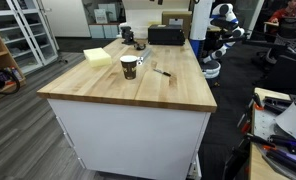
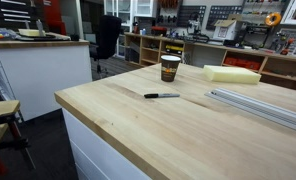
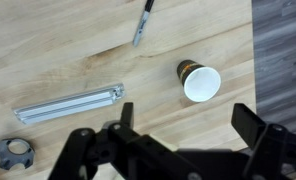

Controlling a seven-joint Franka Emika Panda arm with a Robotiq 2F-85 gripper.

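A dark paper cup [image 1: 129, 70] stands upright on the wooden table, its open white mouth facing up in the wrist view. My gripper is open high above the table, with fingers spread wide and nothing held. Seen from above, the cup [image 3: 199, 82] lies ahead of the fingertips, slightly right of the middle of the gap. A dark marker [image 2: 162, 95] rests flat near the cup, and its tip end [image 3: 140, 32] shows at the top of the wrist view.
A silver metal rail [image 3: 70, 103] and a dark ring-shaped part [image 3: 13, 153] lie to the left in the wrist view. A pale yellow block [image 2: 231, 75] sits beyond the rail. Bare wood [image 2: 138, 130] surrounds the marker. The table's edge runs close past the cup.
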